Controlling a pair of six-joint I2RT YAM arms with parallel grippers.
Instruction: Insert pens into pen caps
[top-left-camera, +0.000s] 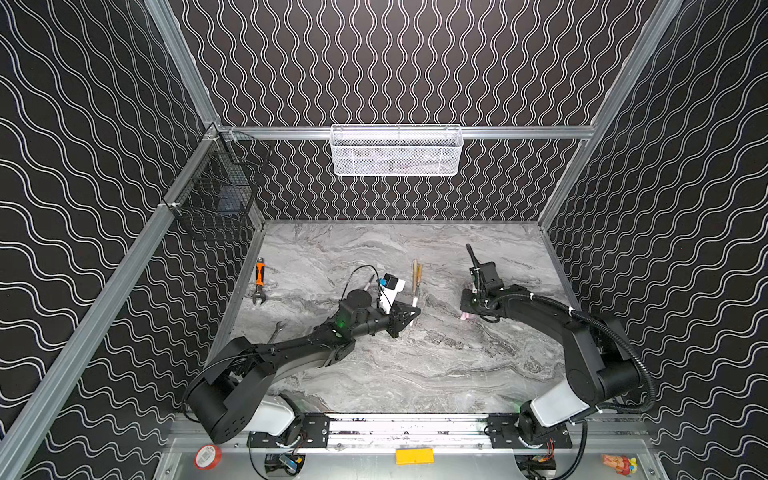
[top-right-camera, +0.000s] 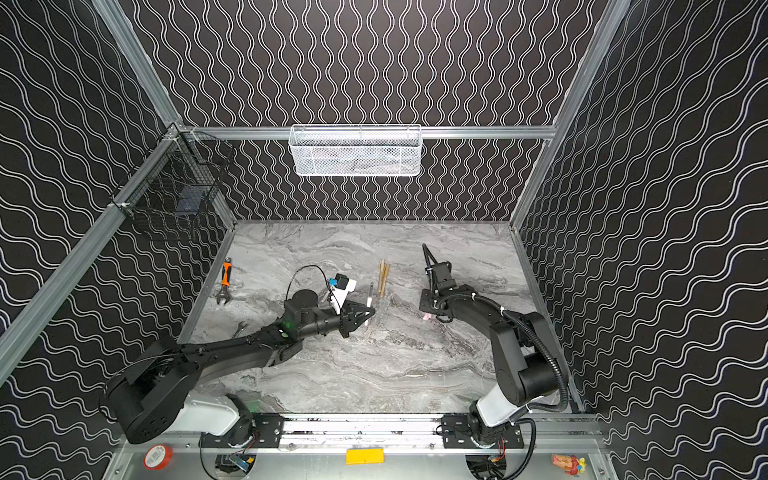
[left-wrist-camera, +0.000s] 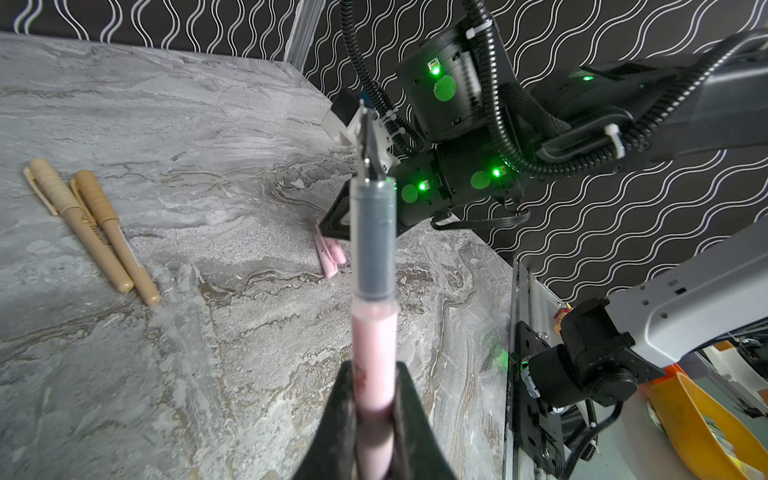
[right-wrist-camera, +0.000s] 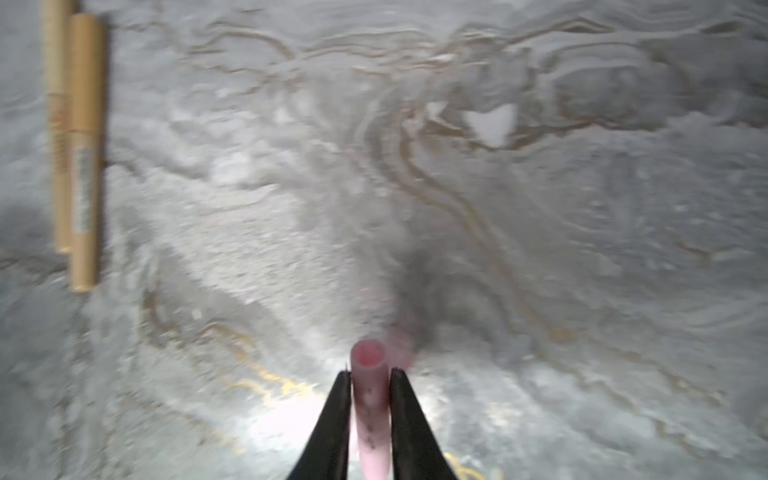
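In the left wrist view a pink pen with a clear grey front section and a bare metal tip points away from my left gripper, which is shut on its body. My right gripper is shut on a pink pen cap, its round open end facing outward. The left wrist view also shows this pink cap below the right gripper's fingers. Pen and cap are apart, with a stretch of bare table between them in the top left view; the right gripper is to the right of the left gripper.
Two capped tan pens lie side by side on the marble table, behind the left gripper. An orange-handled wrench is at the far left, with a small wrench nearer. The front middle of the table is clear.
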